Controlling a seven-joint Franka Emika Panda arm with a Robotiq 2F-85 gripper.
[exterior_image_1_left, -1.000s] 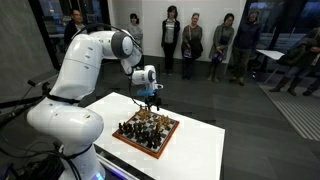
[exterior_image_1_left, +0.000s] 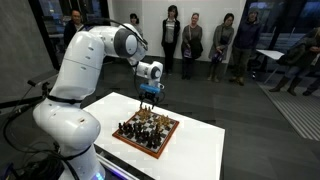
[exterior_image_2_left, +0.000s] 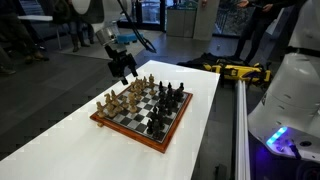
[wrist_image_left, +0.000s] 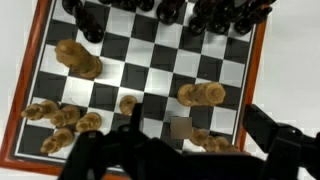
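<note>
Above the light-piece side of the chessboard (exterior_image_1_left: 157, 155), my gripper stands open, its fingers spread wide in the wrist view. A light, square-topped piece (wrist_image_left: 181, 127) shows between the fingers, apart from both; how far below them it stands I cannot tell. Close to its right are more light pieces (wrist_image_left: 208, 140). Another light piece (wrist_image_left: 200, 94) stands farther into the board, and a tall one (wrist_image_left: 80, 58) to the left. In the second exterior view the gripper (exterior_image_2_left: 124, 80) hangs over the board's far left edge.
Several dark pieces (wrist_image_left: 205, 18) crowd the opposite side of the board. Light pieces (exterior_image_2_left: 113, 103) cluster on the near-left side in the second exterior view. The white table (exterior_image_1_left: 200, 145) is clear to the board's right. People (exterior_image_1_left: 195, 40) stand behind the table.
The hand has tilted and its upper part has shifted slightly right and up in the first exterior view. The board and pieces look unchanged.
</note>
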